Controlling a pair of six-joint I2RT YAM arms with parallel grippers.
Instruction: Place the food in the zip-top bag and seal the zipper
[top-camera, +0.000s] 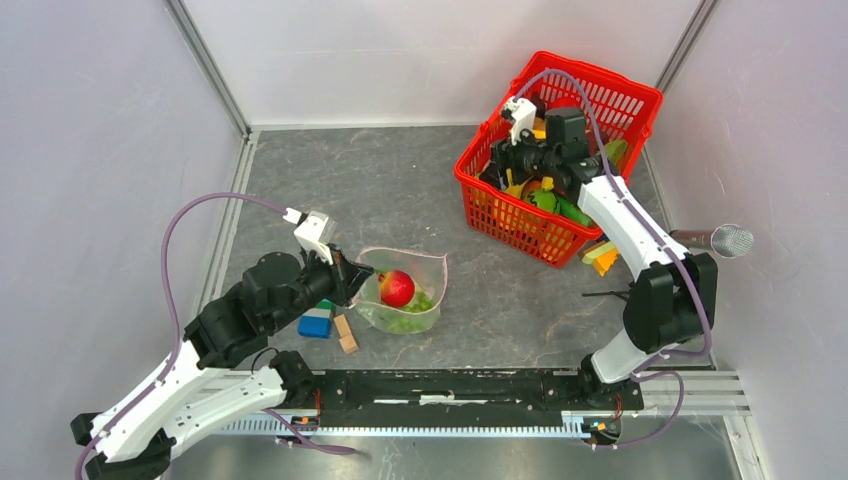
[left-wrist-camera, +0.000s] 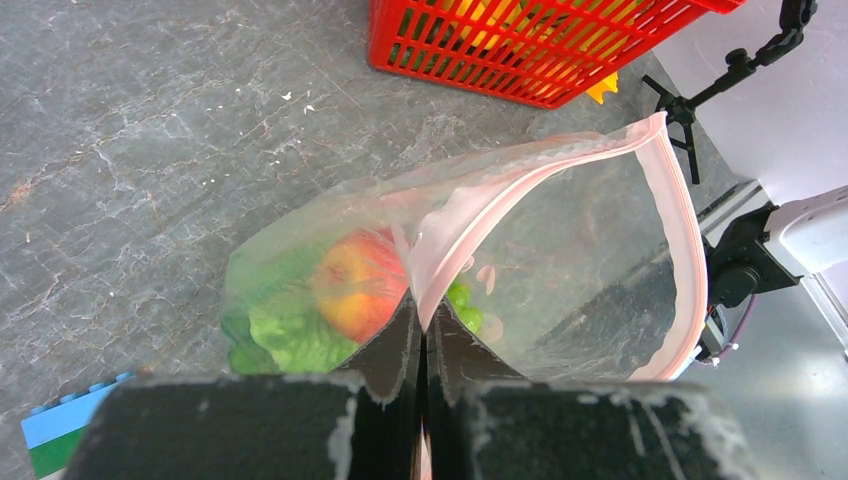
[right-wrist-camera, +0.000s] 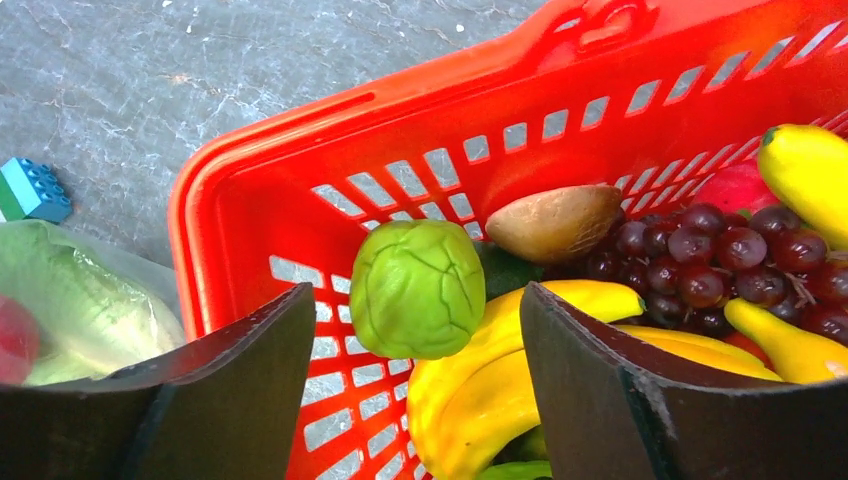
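The clear zip bag (top-camera: 385, 317) stands with its mouth wide open, a red pomegranate-like fruit (top-camera: 396, 289) and green food inside. My left gripper is shut on the bag's pink zip edge (left-wrist-camera: 507, 190). Over the red basket (right-wrist-camera: 235, 160), my right gripper is open, its fingers (right-wrist-camera: 270, 345) well apart. A round light-green vegetable (right-wrist-camera: 415, 290) appears between the fingertips, with a gap on both sides. It lies against yellow bananas (right-wrist-camera: 480, 390) in the basket.
Purple grapes (right-wrist-camera: 700, 260), a brown potato-like item (right-wrist-camera: 555, 222) and yellow produce (right-wrist-camera: 805, 180) fill the basket. Toy blocks (top-camera: 315, 322) and wooden pieces (top-camera: 345, 335) lie beside the bag. Bare grey table (top-camera: 350, 180) spreads left of the basket.
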